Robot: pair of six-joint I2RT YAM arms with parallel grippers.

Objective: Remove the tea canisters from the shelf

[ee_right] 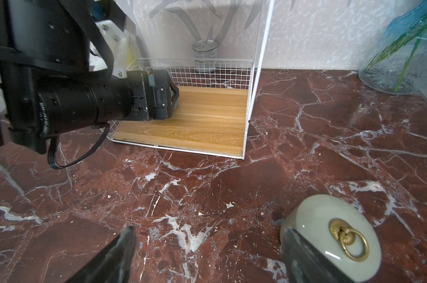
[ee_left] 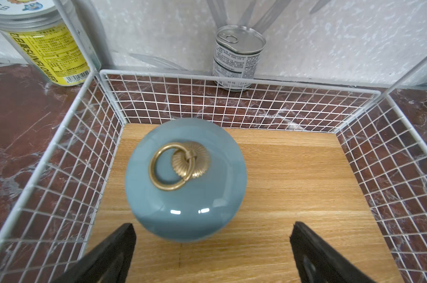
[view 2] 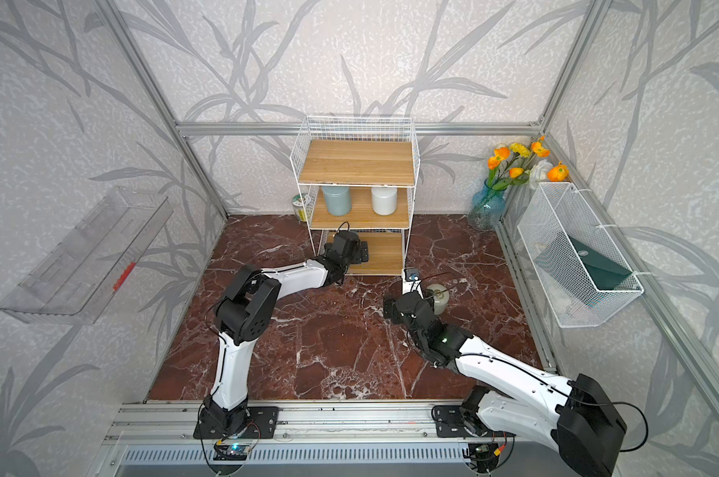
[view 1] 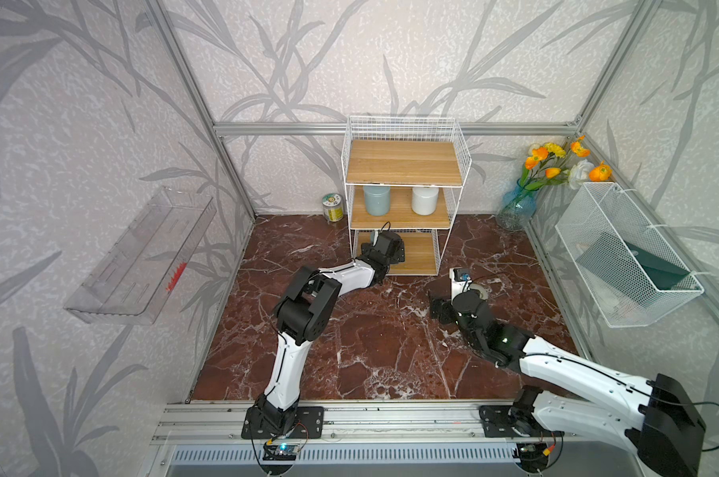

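Observation:
On the bottom tier of the white wire shelf (view 1: 423, 248), a blue canister (ee_left: 189, 188) with a brass ring on its lid stands toward the left. My left gripper is open just in front of it, its fingers apart and nothing between them. On the middle tier are a second blue canister (view 1: 376, 200) and a white canister (view 1: 424, 201), side by side. A pale green canister (ee_right: 333, 235) rests on the table by the right finger of my right gripper, which is open and empty.
A yellow tin (view 1: 332, 207) and a can (ee_left: 239, 52) stand outside the shelf's mesh. Wire sides flank the bottom tier. A glass flower vase (view 1: 518, 208) occupies the back right corner. The table's front middle (view 1: 383, 349) is clear.

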